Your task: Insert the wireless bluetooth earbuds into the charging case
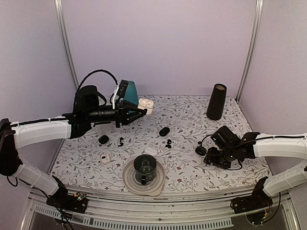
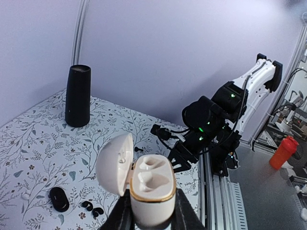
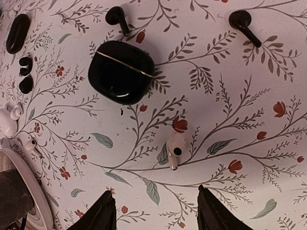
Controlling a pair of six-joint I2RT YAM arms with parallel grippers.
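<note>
Lid up, the white charging case [image 2: 153, 211] with a gold rim is gripped by my left gripper [image 1: 143, 111], which is shut on it and raised above the table. Its two earbud sockets look empty in the left wrist view. In the right wrist view, a white earbud [image 3: 177, 143] lies on the patterned cloth. My right gripper is low over the table on the near side of that earbud, its fingers [image 3: 104, 211] apart with only cloth showing between them. Another white earbud [image 3: 31, 144] rests farther left, near the plate.
A black case [image 3: 121, 72] and black earbuds [image 3: 243, 20] lie beyond the white earbud. A dark mug [image 1: 145, 165] stands on a round plate [image 1: 128, 178] at front centre. Other cases are scattered mid-table; a tall black cylinder [image 1: 217, 102] stands at back right.
</note>
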